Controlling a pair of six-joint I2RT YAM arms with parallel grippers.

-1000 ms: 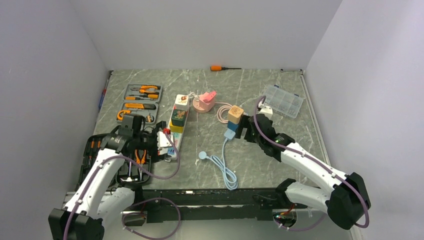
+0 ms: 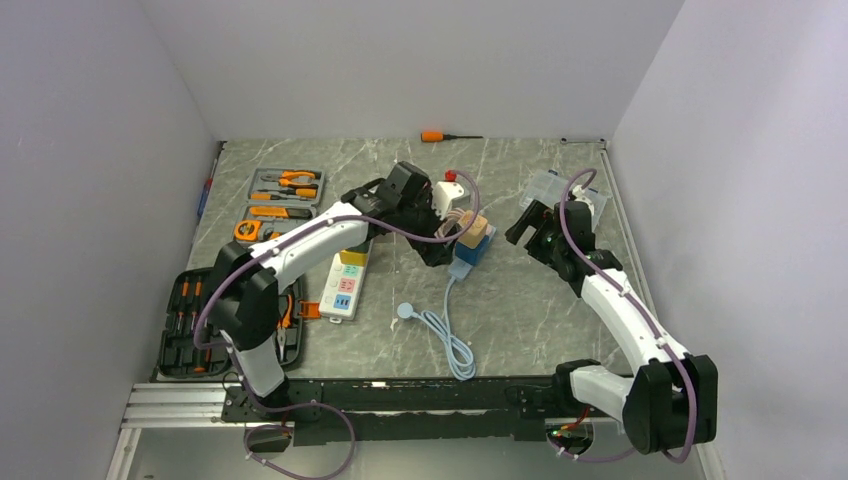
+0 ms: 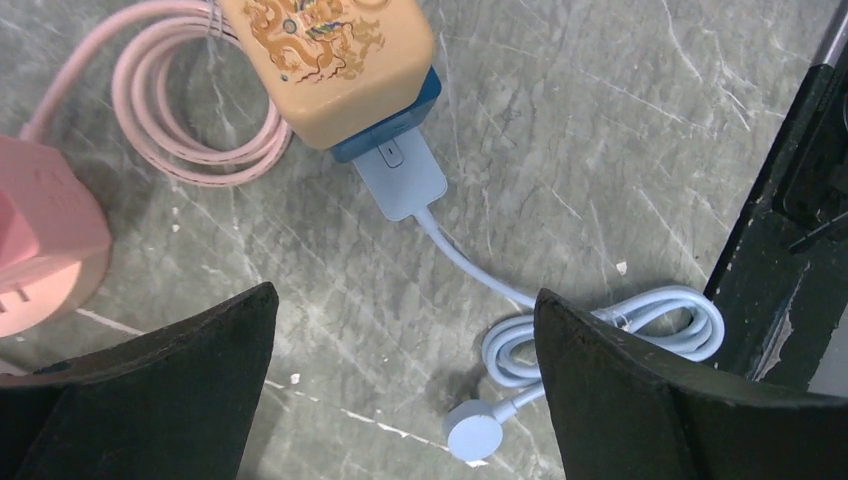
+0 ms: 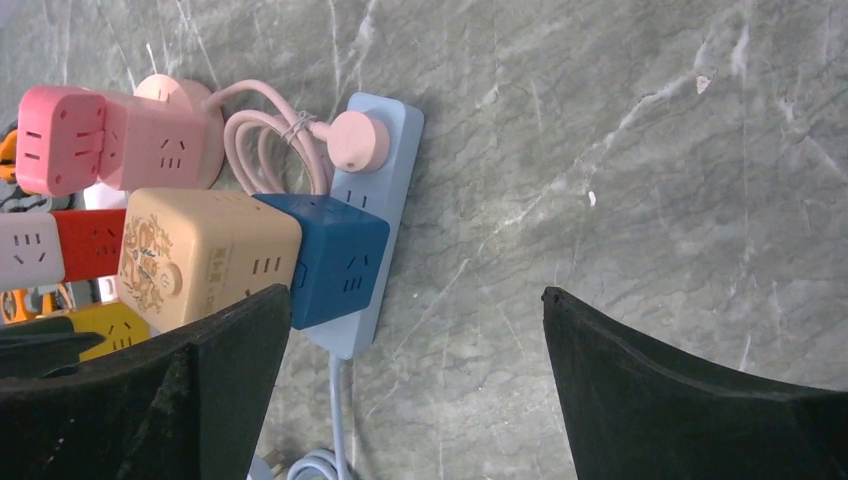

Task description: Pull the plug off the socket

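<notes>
A pale blue power strip [image 4: 395,150] lies on the table, its cord running to a round blue plug end [image 3: 474,432]. Mounted on the strip is a dark blue block [image 4: 345,255], with a tan cube plug [image 3: 345,75] attached to it. A round pink plug [image 4: 357,142] sits on the strip's far end, joined to a coiled pink cable [image 3: 155,100]. My left gripper is open above the table beside the strip, nothing between its fingers. On the strip's right side, my right gripper is open and empty, apart from the blocks.
A pink holder [image 4: 165,140] stands left of the coil. A white power strip [image 2: 345,290] with a yellow block lies further left, near tool cases [image 2: 190,330]. A clear organizer box [image 2: 545,190] is behind my right arm. The table right of the blue strip is bare.
My left arm has swung from the tool case at left across to the blue strip. My right gripper has drawn back to the right, away from the tan and blue blocks.
</notes>
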